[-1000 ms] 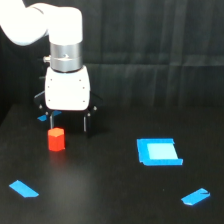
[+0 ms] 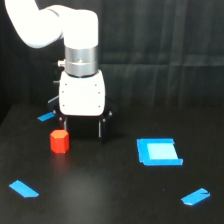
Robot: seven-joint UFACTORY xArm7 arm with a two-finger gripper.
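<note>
A red block [image 2: 60, 142] sits on the dark table at the left, looking slightly turned. My gripper [image 2: 83, 127] hangs just behind it and to its right, its fingers wide apart. The left finger [image 2: 66, 124] comes down close behind the block's upper right edge; whether it touches cannot be told. Between the fingers I see only dark background.
A light blue square [image 2: 160, 151] framed in blue tape lies at the right. Blue tape strips mark the table at front left [image 2: 23, 189], front right [image 2: 195, 197] and back left [image 2: 46, 116]. The middle and front are clear.
My gripper has moved right and a little lower or nearer the camera. The red block has shifted slightly right and towards the camera, and appears a little rotated.
</note>
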